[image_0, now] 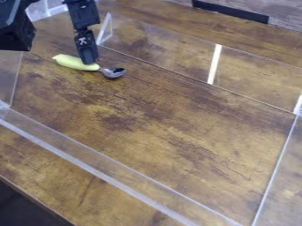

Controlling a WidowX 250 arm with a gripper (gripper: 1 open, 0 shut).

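My gripper (pixel 88 58) hangs at the upper left of the camera view, pointing down over a pale yellow-green elongated object (pixel 71 61) that lies on the wooden surface. A small metal spoon head (pixel 112 72) lies just right of that object, close to the gripper's tip. The gripper's fingers are dark and small, so I cannot tell from the view how far apart they stand or whether they touch either thing.
Clear plastic walls (pixel 118 188) border the wooden work area (pixel 165 124). Most of its middle and right is bare. A dark bar (pixel 230 11) lies beyond the back edge at the upper right.
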